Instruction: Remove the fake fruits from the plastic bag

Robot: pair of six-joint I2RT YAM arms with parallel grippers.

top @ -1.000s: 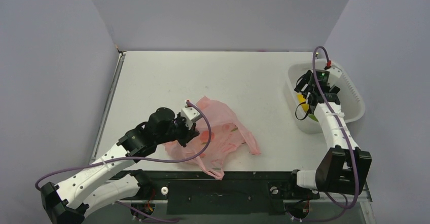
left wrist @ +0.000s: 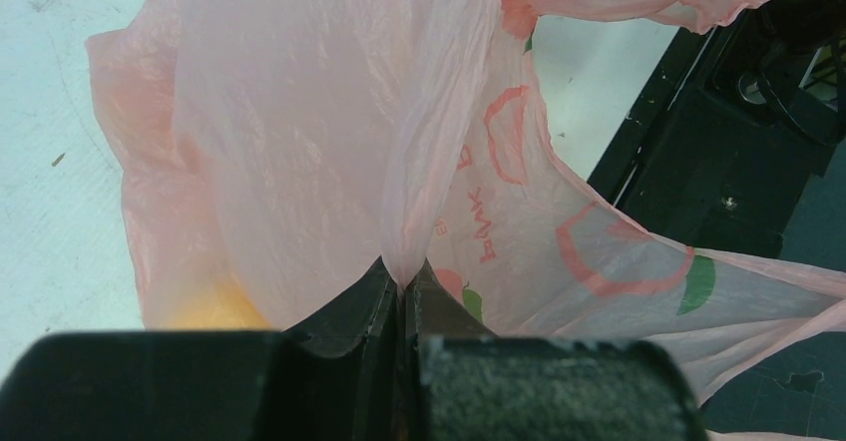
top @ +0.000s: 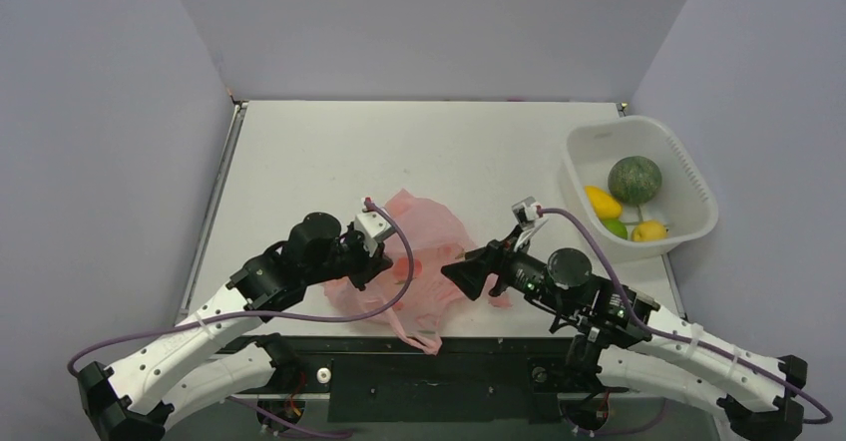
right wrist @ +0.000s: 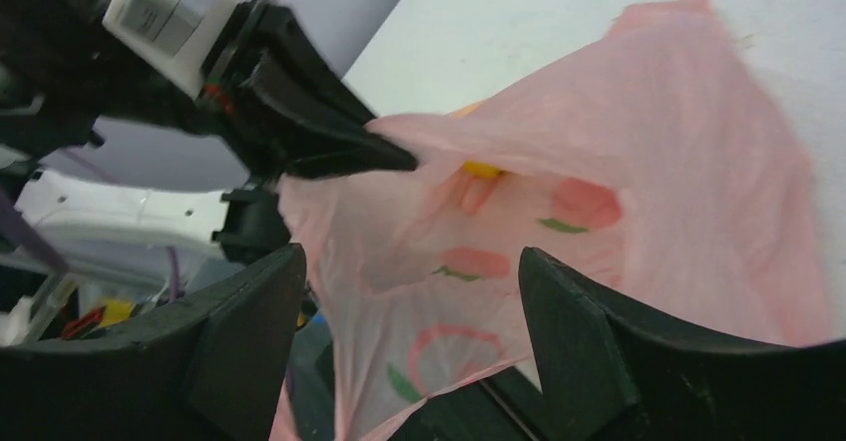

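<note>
The pink plastic bag (top: 429,223) lies at the front middle of the table, its mouth spread toward the right arm. My left gripper is shut on a gathered fold of the bag's film and holds it up. A yellow-orange fruit (left wrist: 214,306) shows blurred through the film in the left wrist view. Deep inside the bag, a small yellow piece (right wrist: 483,169) shows in the right wrist view. My right gripper stands part open in front of the bag's mouth, nothing between its fingers.
At the right, a white bin (top: 581,152) holds a green melon (top: 634,180), a yellow-orange fruit (top: 602,202), a green fruit (top: 615,228) and a yellow fruit (top: 649,230). Behind the bag the table (top: 419,147) is clear. Bag handles hang over the front edge.
The right arm has swung left from over the white bin, across the table, to the bag's right side. My left gripper and the bag it holds have stayed in place.
</note>
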